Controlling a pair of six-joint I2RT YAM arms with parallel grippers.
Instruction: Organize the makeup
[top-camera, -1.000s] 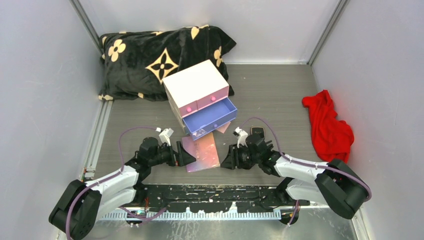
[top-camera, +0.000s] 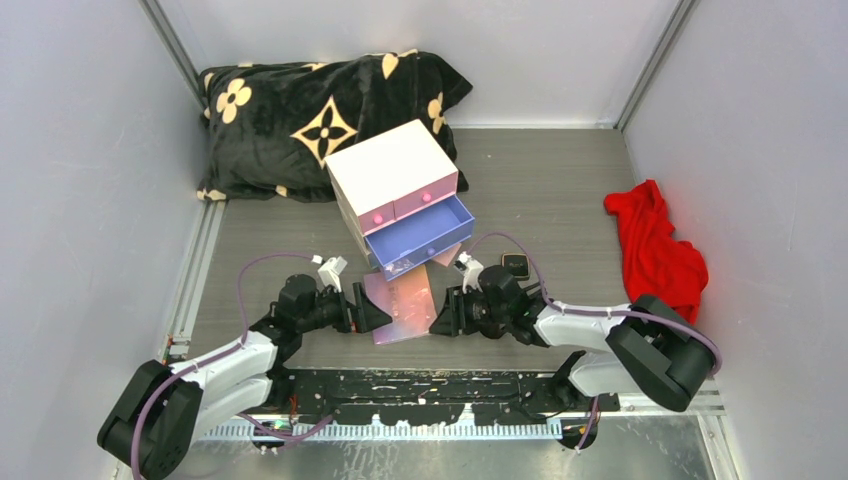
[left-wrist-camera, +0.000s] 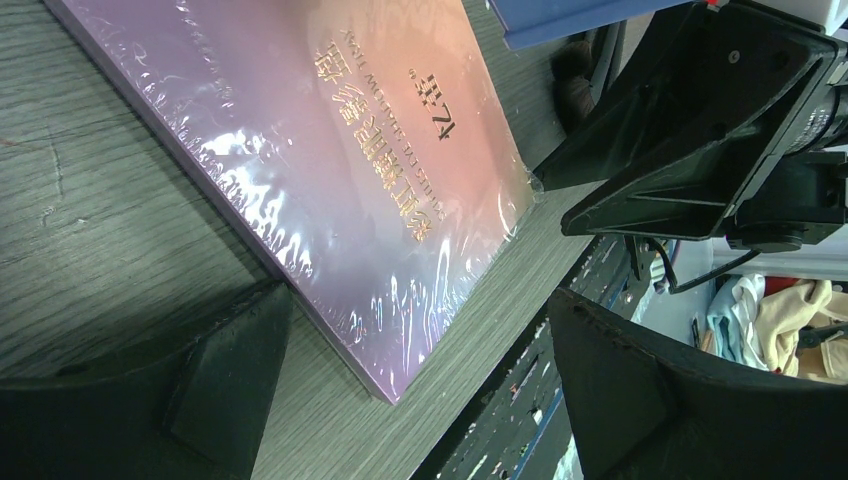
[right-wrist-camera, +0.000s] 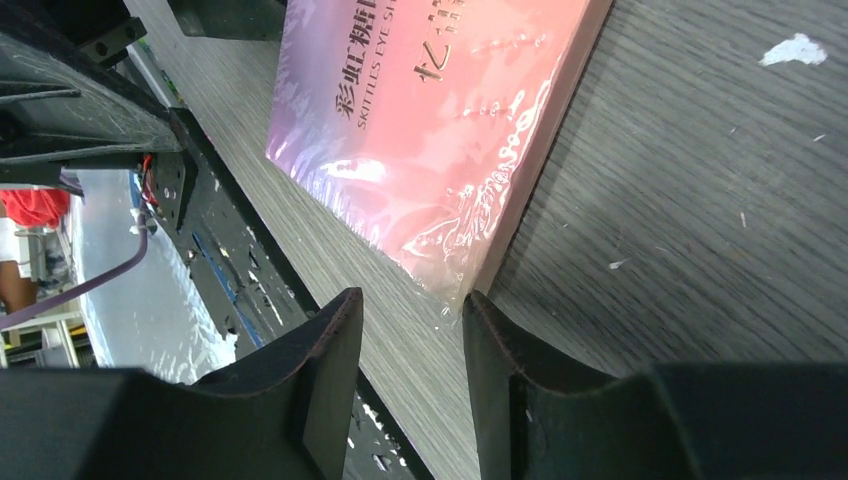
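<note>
A plastic-wrapped pink-lilac makeup palette lies flat on the table below an open blue drawer of the small white organizer. My left gripper is open, its fingers either side of the palette's near corner in the left wrist view. My right gripper is open at the palette's other end, one finger touching the wrapped corner. Another pink item shows partly beside the drawer, mostly hidden.
A black patterned cushion is behind the organizer. A red cloth lies at the right, and a small dark compact sits behind my right gripper. Bare table shows at back right and left.
The left arm has stayed still.
</note>
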